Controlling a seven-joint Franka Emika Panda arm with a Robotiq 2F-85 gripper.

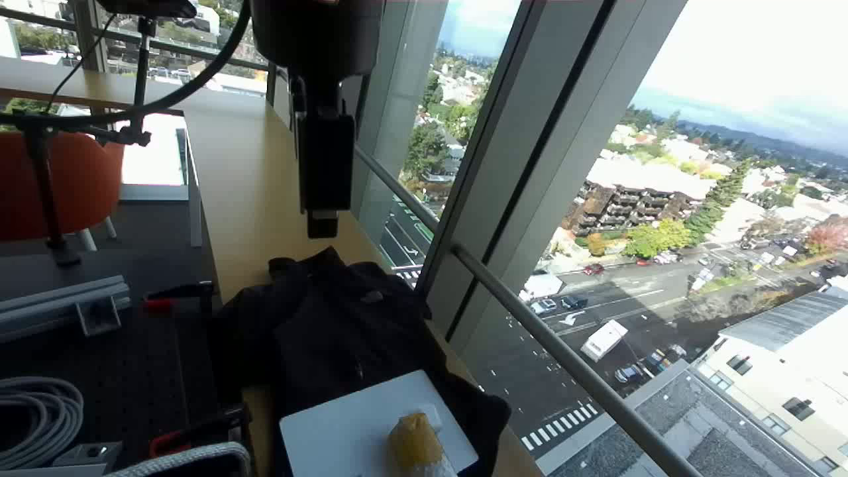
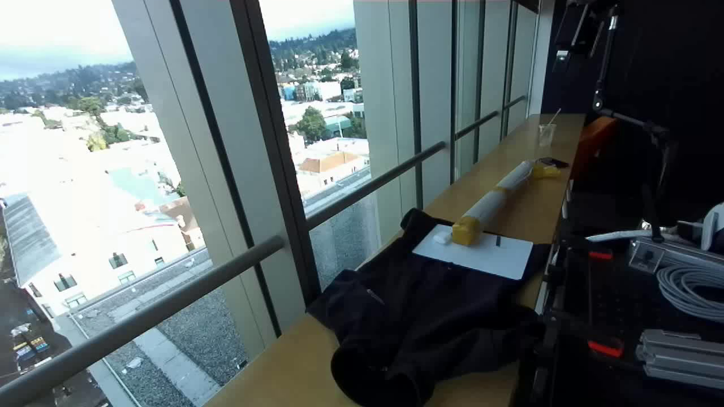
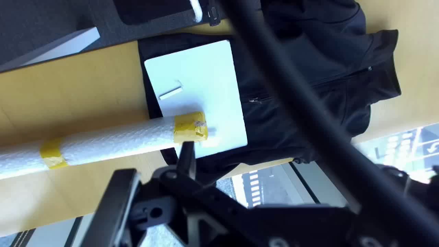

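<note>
My gripper is open, its two fingers well apart and nothing between them in the wrist view. In exterior view 1 it hangs over the wooden counter, fingertips downward, clear of everything below. A black jacket point(image 2: 434, 319) lies spread on the counter. On it rests a flat white board point(image 3: 197, 78). The end of a long white padded roll point(image 3: 115, 138), wrapped in yellow tape point(image 3: 189, 127), lies over the board. A thin stick-like piece point(image 3: 170, 93) is on the board. Beside the taped end sits a small white object point(image 2: 442, 237).
Windows and a metal rail point(image 1: 548, 334) border one side of the counter. On the other side are a dark surface with coiled cable point(image 2: 692, 291) and metal profiles point(image 2: 679, 356). A clear cup point(image 2: 547, 133) stands at the far end.
</note>
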